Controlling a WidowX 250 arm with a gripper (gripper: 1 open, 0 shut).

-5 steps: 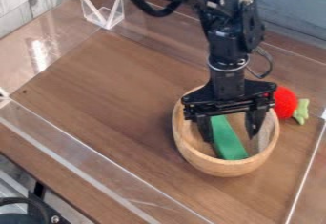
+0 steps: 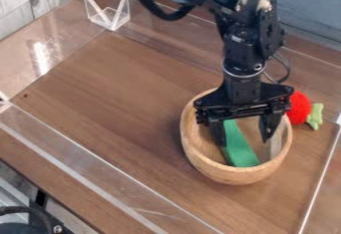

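My black gripper stands open over a light wooden bowl at the right of the table, its fingertips reaching down inside the rim. A green elongated object lies in the bowl between the fingers. A pale grey shape also shows at the bowl's right side, partly hidden by the right finger; I cannot tell what it is.
A red round object with a light green piece lies just right of the bowl. A clear plastic holder stands at the back left. The table's left and middle are clear.
My gripper has shifted very slightly over the bowl. The bowl and the things around it look unchanged.
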